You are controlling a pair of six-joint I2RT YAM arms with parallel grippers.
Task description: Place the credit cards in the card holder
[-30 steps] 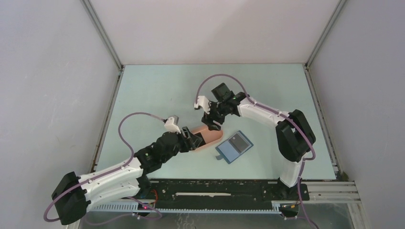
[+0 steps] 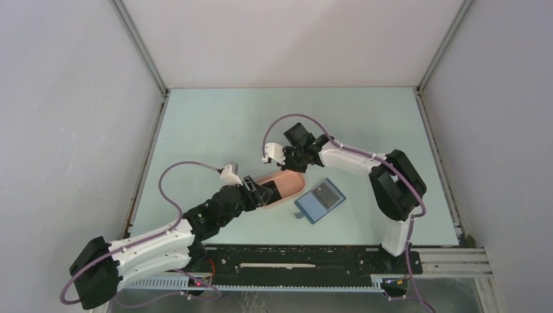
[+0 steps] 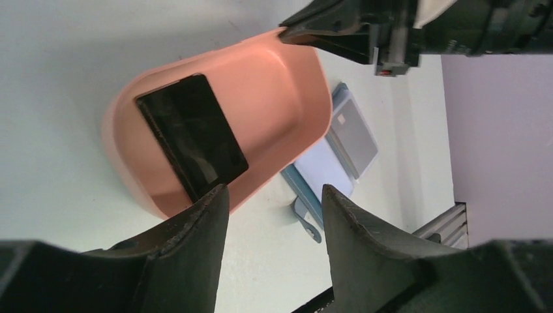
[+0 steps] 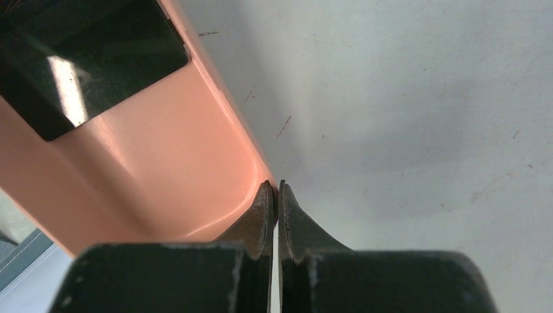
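Observation:
A pink oval tray (image 2: 290,187) holds a dark flat rectangular slab (image 3: 192,134), possibly the cards, at its left end. My left gripper is open above the tray's near side, with nothing between its fingers. My right gripper is shut at the tray's far-end rim, the rim between its fingertips. A blue-grey flat case (image 2: 312,207) with a grey panel (image 2: 326,194) and a small tab lies to the right of the tray; I cannot tell whether it is the card holder.
The pale table (image 2: 222,117) is clear at the back and left. Walls border it at the back and sides. Both arms reach in close to each other over the tray.
My right gripper has moved down and slightly left to the tray's rim. My left gripper has shifted slightly down and left in the top view.

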